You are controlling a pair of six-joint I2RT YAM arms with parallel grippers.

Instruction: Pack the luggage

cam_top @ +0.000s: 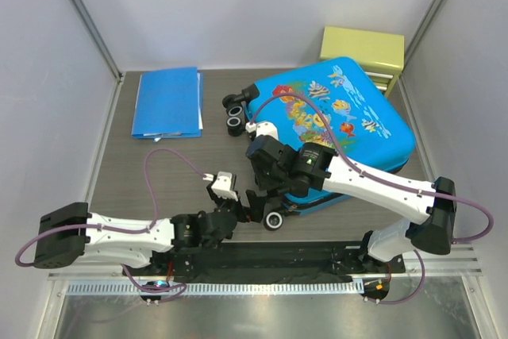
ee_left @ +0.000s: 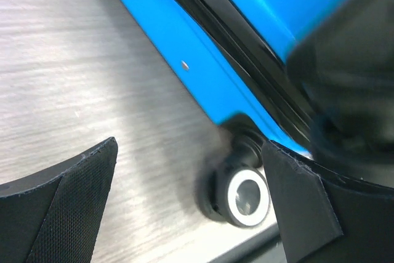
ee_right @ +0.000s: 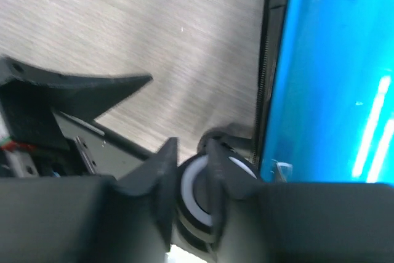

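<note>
A blue suitcase (cam_top: pixel 373 121) with fish pictures lies closed on the right, its zipper edge (ee_right: pixel 269 60) and a wheel (ee_left: pixel 243 195) at the lower corner. My left gripper stands open beside that corner, low over the floor, nothing between its fingers. My right gripper hangs over the wheel at the near left corner, its fingertips blurred and fairly close together, partly hiding the wheel; whether it holds anything I cannot tell.
A blue folder (cam_top: pixel 165 103) lies at the back left. A yellow drawer box (cam_top: pixel 361 45) stands behind the suitcase. The floor between the folder and my left arm is clear.
</note>
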